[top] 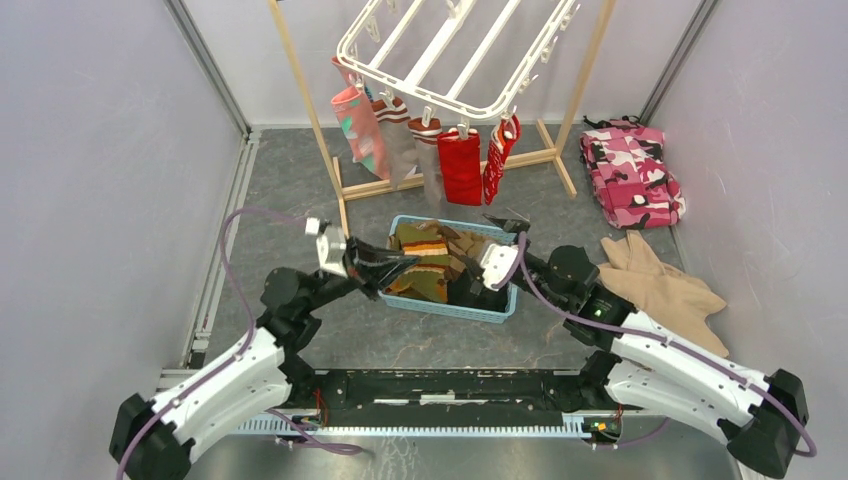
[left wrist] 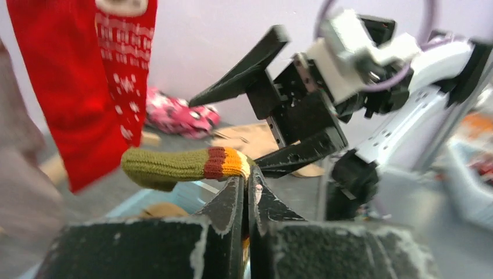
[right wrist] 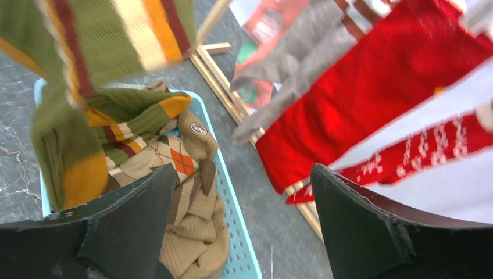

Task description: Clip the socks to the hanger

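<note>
My left gripper (top: 405, 262) is shut on an olive sock (left wrist: 174, 165) with red and yellow stripes, held over the blue basket (top: 440, 312). My right gripper (top: 485, 245) is open beside it, nothing between its fingers; the striped sock (right wrist: 116, 35) hangs close in front in the right wrist view. More olive and tan socks lie in the basket. Above, the white hanger (top: 440, 50) carries several clipped socks: pink, grey-striped and red (top: 460, 165).
A wooden frame (top: 555, 160) stands behind the basket. A pink camouflage bag (top: 630, 175) and beige cloth (top: 655, 290) lie to the right. Bare floor shows left of the basket.
</note>
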